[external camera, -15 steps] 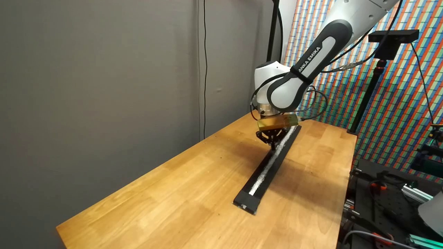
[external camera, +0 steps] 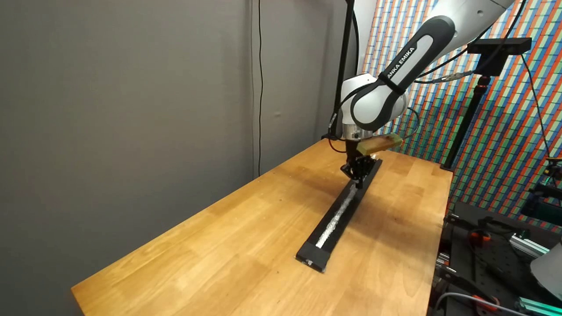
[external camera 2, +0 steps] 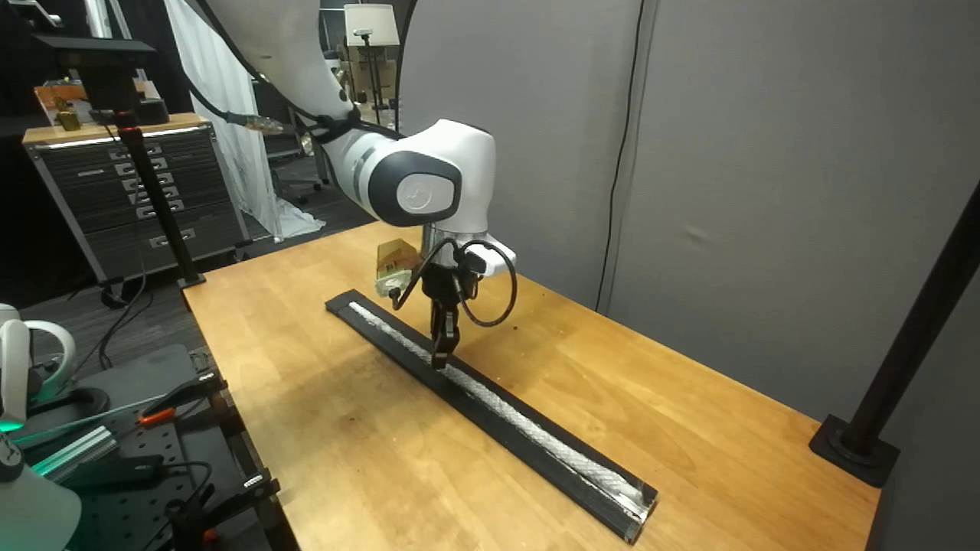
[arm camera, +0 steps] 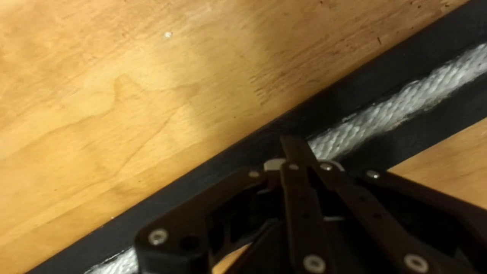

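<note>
A long black channel (external camera: 342, 223) lies on the wooden table, with a white rope (external camera 2: 510, 414) running along its groove. Over the channel, my gripper (external camera: 359, 185) points straight down, its fingertips close to the rope. In the wrist view the two fingers (arm camera: 299, 153) are together, and the gripper is shut with no object showing between them. The rope (arm camera: 406, 102) emerges past the fingertips on the upper right and shows again at the lower left. Whether the tips touch the rope cannot be told, since the fingers cover that spot.
Bare wooden table (external camera: 226, 242) surrounds the channel on both sides. A grey wall (external camera 2: 781, 229) borders one long edge. A black post (external camera 2: 882, 386) stands near the table's corner, and a cluttered dark cart (external camera 2: 138, 441) lies beyond the other edge.
My gripper has moved right in exterior view 1, from the channel's left side to over the rope, and the wrist has turned. The channel and rope look unmoved.
</note>
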